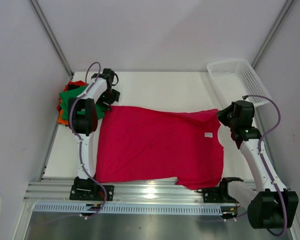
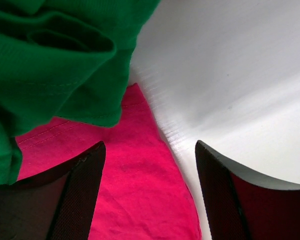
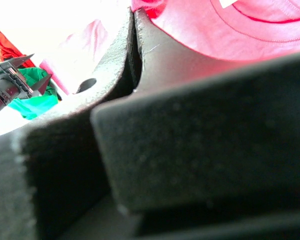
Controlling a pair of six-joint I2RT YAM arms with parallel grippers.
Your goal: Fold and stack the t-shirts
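Note:
A crimson t-shirt [image 1: 160, 145] lies spread over the table, its small white label [image 1: 208, 135] near the right end. At its far left corner my left gripper is open, the shirt's edge [image 2: 162, 150] lying below and between its fingers. Green cloth [image 2: 60, 65] overlaps that corner in the left wrist view. At the right end of the shirt, my right gripper [image 1: 222, 118] is shut, with shirt fabric [image 3: 152, 7] at its fingertips and the nearby cloth slightly raised. Its fingers fill much of the right wrist view.
Heaped green [image 1: 72, 103] and orange-red [image 1: 62, 119] shirts lie at the left edge, partly under my left arm. An empty white basket [image 1: 235, 65] stands at the back right. The table's far strip [image 1: 160, 90] is otherwise clear.

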